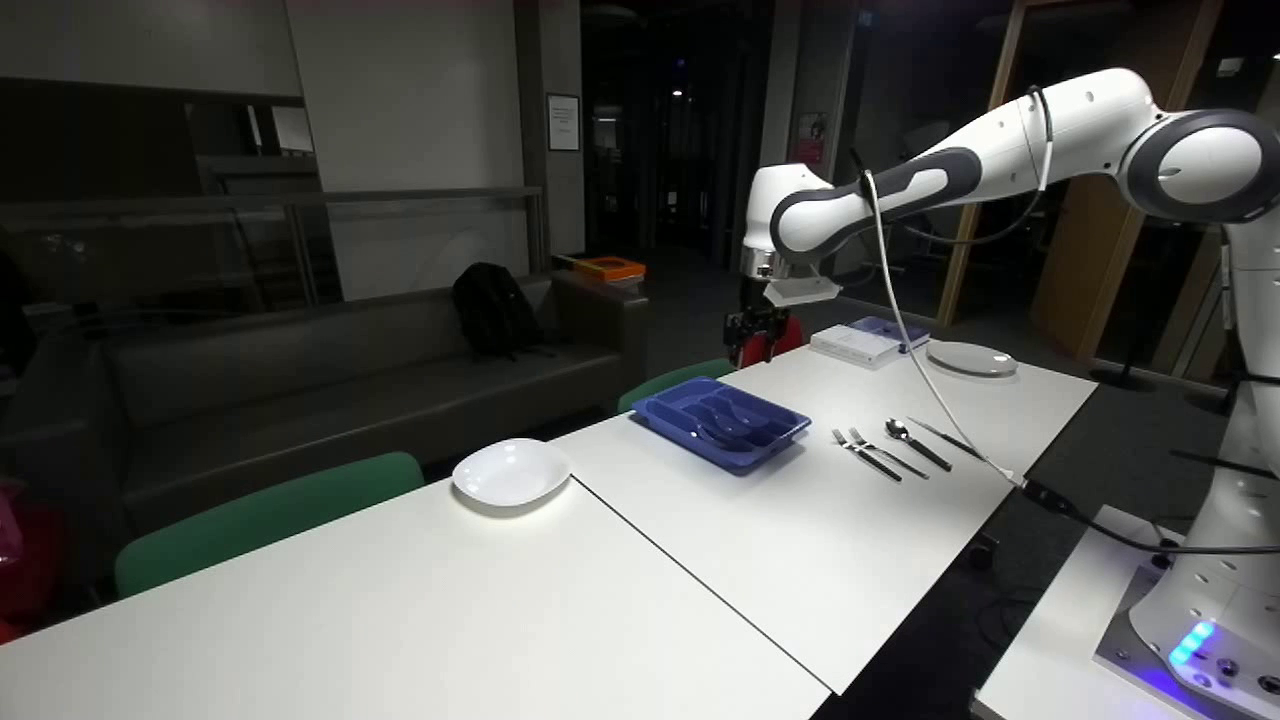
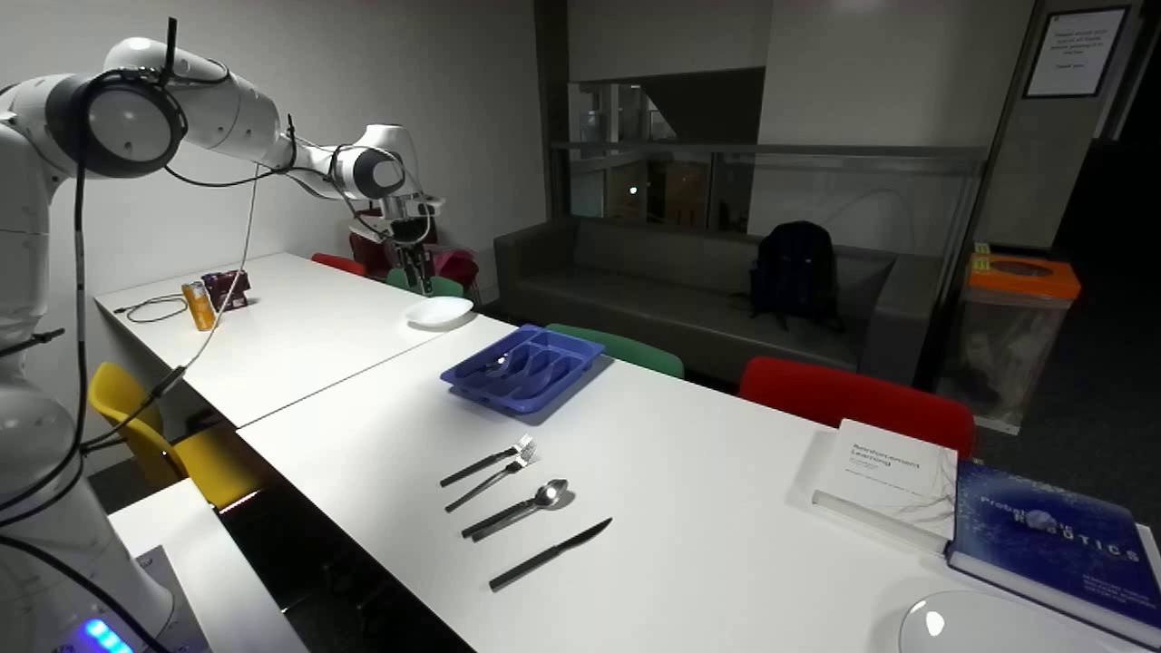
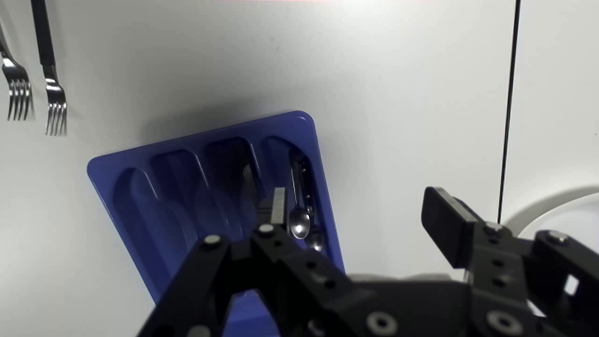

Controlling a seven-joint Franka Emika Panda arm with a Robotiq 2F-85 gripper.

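Observation:
My gripper stands open high above the table, with nothing between its fingers. Below it in the wrist view lies the blue cutlery tray (image 3: pixel 202 136). Two small spoons (image 3: pixel 300 222) rest in the tray's right-hand compartment, and dark fork tines (image 3: pixel 247 173) show in the one beside it; my left finger hides part of both. Outside the tray, two forks (image 2: pixel 502 468) lie side by side on the table. Spoons (image 2: pixel 547 495) lie close together beside them, then a single knife (image 2: pixel 555 553). A white bowl (image 1: pixel 512 473) sits near the table's far edge.
Two books (image 2: pixel 887 479) and a white plate (image 2: pixel 980 626) occupy one end of the table. An orange can (image 2: pixel 198 306) and a dark red box (image 2: pixel 227 289) stand at the other. A seam crosses the white tabletop (image 1: pixel 420 612), and much of its surface is bare.

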